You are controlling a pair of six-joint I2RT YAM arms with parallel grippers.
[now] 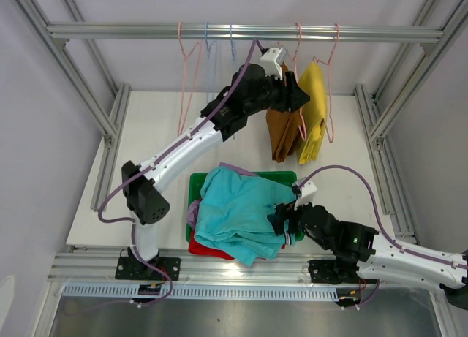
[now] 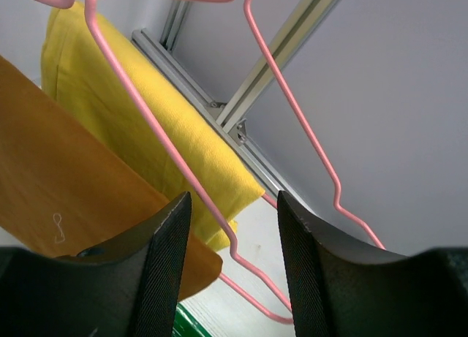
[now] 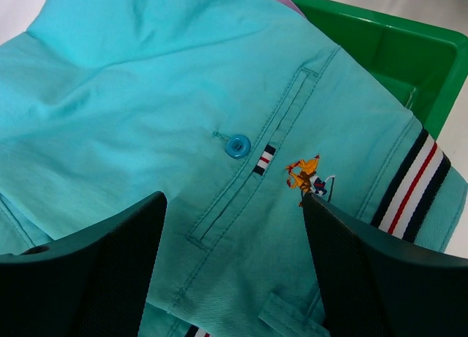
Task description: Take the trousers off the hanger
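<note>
Brown trousers and yellow trousers hang on pink hangers at the right of the rail. My left gripper is up at the brown pair; in the left wrist view its fingers stand part open, around a pink hanger bar and beside the brown cloth. Whether they touch cannot be told. The yellow cloth lies behind. My right gripper is low over turquoise garments, open, with its fingertips at the cloth.
A metal rail spans the top, with empty pink and blue hangers at left. Below, a green bin holds the pile, with red and purple cloth under the turquoise. The floor to either side of the bin is clear.
</note>
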